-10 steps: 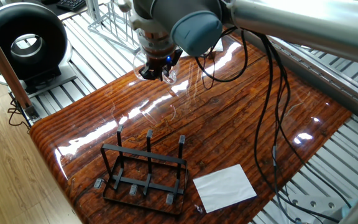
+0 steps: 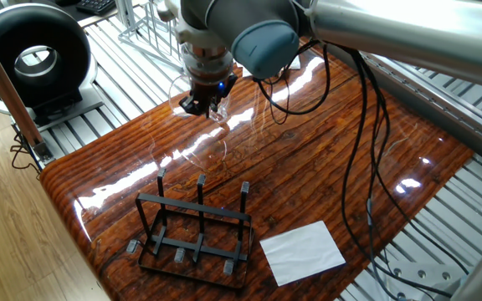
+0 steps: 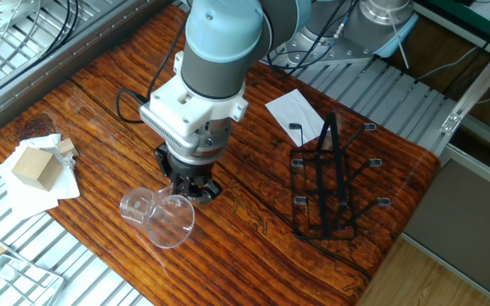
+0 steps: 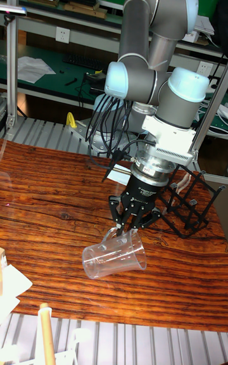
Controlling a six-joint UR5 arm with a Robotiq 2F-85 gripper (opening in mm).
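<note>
A clear glass mug [image 4: 111,258] hangs tilted on its side beneath my gripper [image 4: 123,231], its handle up at the fingertips. The fingers look shut on that handle. Seen from above in exterior view 2, the mug [image 3: 170,223] has its wide round end toward the front, and my gripper [image 3: 179,189] is just behind it. In exterior view 1 my gripper [image 2: 211,109] is over the far part of the table, and the mug is only faintly visible there. A black wire rack [image 3: 321,191] with several upright prongs stands empty on the table, apart from the mug.
White paper [image 2: 302,253] lies beside the rack. A wooden block [image 3: 37,168] and a smaller one [image 3: 66,147] sit on another white sheet at the table's edge. Bare wooden table [image 3: 228,255] lies between mug and rack. Black cables [image 2: 366,150] hang from the arm.
In exterior view 1 my gripper has shifted a little left and downward, with the faint mug moving along. The rack and the paper have stayed put.
</note>
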